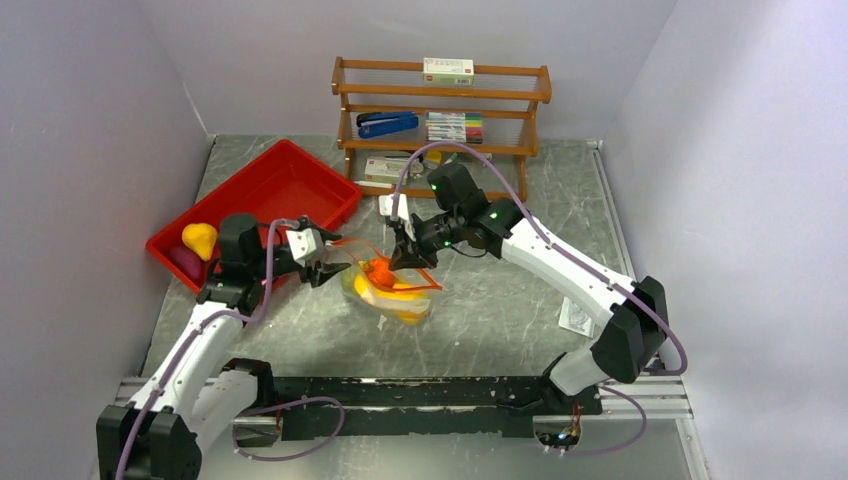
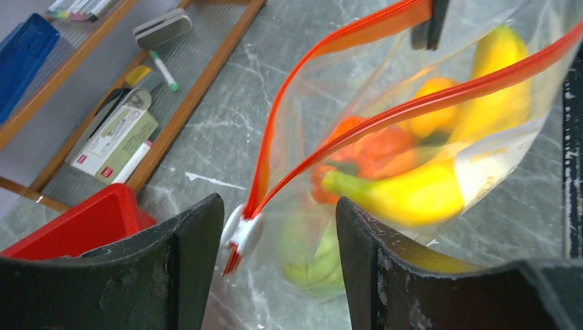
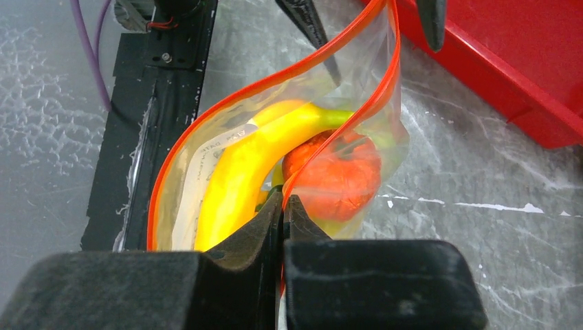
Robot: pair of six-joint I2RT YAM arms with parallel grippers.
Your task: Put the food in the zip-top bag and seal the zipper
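The clear zip top bag (image 1: 413, 308) with orange zipper edges stands with its mouth gaping. Inside it are a yellow banana (image 3: 254, 172), an orange-red pumpkin-like piece (image 3: 337, 172) and other food. My right gripper is shut on one orange edge of the bag's mouth. My left gripper (image 1: 345, 253) stands open at the mouth's left end. In the left wrist view, the white zipper slider (image 2: 244, 230) lies between its spread fingers, nearer the left finger (image 2: 199, 234); I cannot tell whether they touch.
A red bin (image 1: 290, 170) at the left holds a yellow piece of food (image 1: 200, 240) and a purple one (image 1: 187, 263). The wooden rack (image 1: 440, 92) with stationery stands at the back. The grey table (image 1: 500, 330) has a small white card or packet on it to the right of the bag.
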